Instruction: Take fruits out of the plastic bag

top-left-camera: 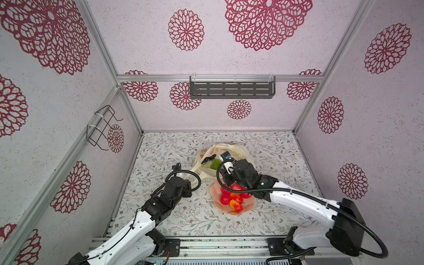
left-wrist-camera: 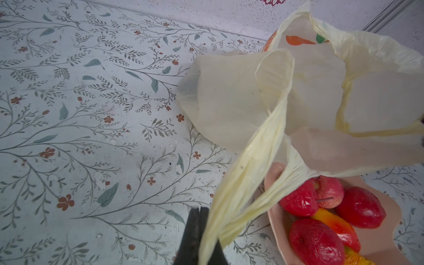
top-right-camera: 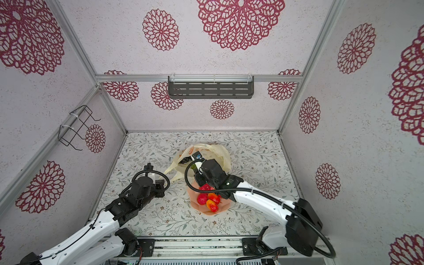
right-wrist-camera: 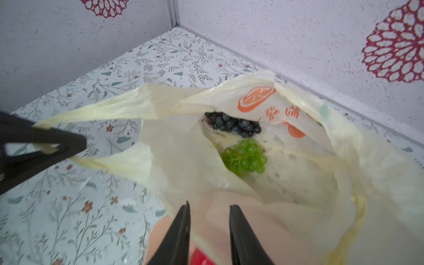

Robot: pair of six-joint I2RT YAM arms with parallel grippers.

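The pale plastic bag [left-wrist-camera: 229, 97] lies open at the middle back, holding black grapes [right-wrist-camera: 231, 123] and green grapes [right-wrist-camera: 245, 156]. My left gripper is shut on the bag's twisted handle, left of the bag. My right gripper hangs over the front of the bag, short of the grapes; its fingertips appear apart, and whether anything is between them is unclear.
A pink bowl [left-wrist-camera: 382, 234] with several red and orange fruits sits in front of the bag, under my right arm. Bare table surrounds them left and right. A shelf [top-left-camera: 231, 90] hangs on the back wall.
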